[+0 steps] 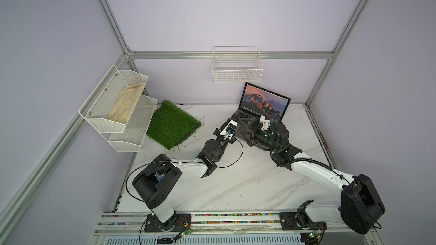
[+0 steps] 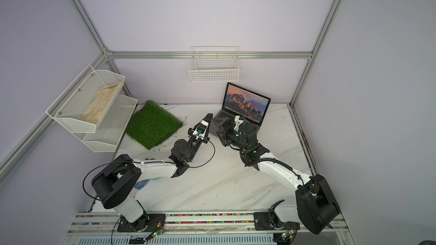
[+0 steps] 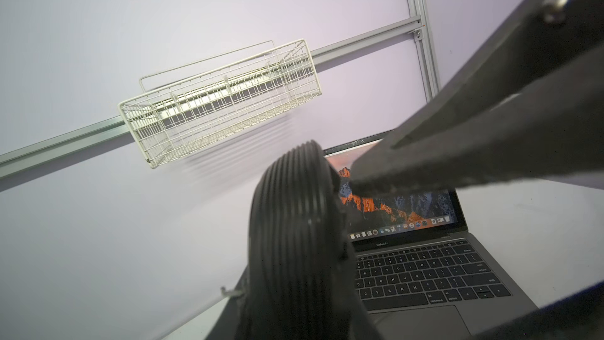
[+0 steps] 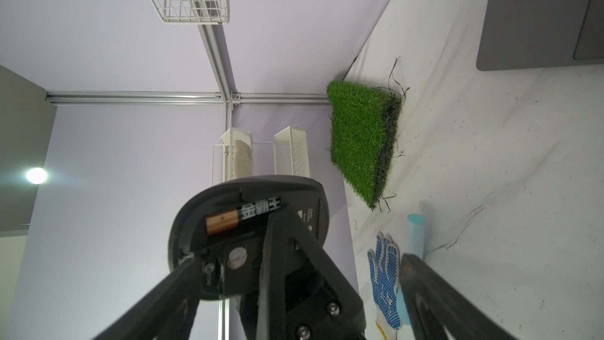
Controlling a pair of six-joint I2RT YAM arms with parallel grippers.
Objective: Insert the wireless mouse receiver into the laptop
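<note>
The dark mouse (image 4: 302, 198) shows its underside in the right wrist view, battery bay uncovered with an orange-and-black battery (image 4: 244, 215) inside. My left gripper (image 1: 232, 120) is shut on it, one finger (image 4: 302, 289) crossing the underside. My right gripper (image 1: 245, 131) is open; its blurred fingers (image 4: 166, 305) stand wide to either side of the mouse with nothing gripped. A dark ribbed shape (image 3: 295, 233) fills the middle of the left wrist view. Behind the grippers sits the open laptop (image 1: 267, 102), screen lit. I cannot pick out the receiver with certainty.
A green turf mat (image 1: 173, 124) lies left of the grippers. Beyond it are white wall baskets (image 1: 119, 109). A patterned glove (image 4: 385, 280) and a pale-blue cylinder (image 4: 415, 236) lie on the table. The front middle of the marble-look table (image 1: 240, 183) is clear.
</note>
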